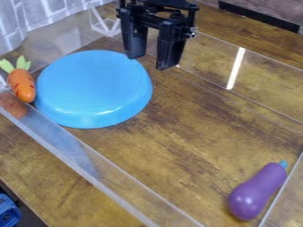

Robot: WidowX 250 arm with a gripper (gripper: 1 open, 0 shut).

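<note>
My black gripper [153,49] hangs at the top centre, over the back right edge of a blue round plate [92,87], its fingers apart with nothing seen between them. An orange toy carrot [21,82] with green leaves lies left of the plate against the clear wall. A purple eggplant [256,191] lies at the lower right.
A clear plastic wall [95,168] runs along the left and front of the wooden surface [178,151]. A blue object [7,213] sits outside at the bottom left corner. The middle of the surface is bare.
</note>
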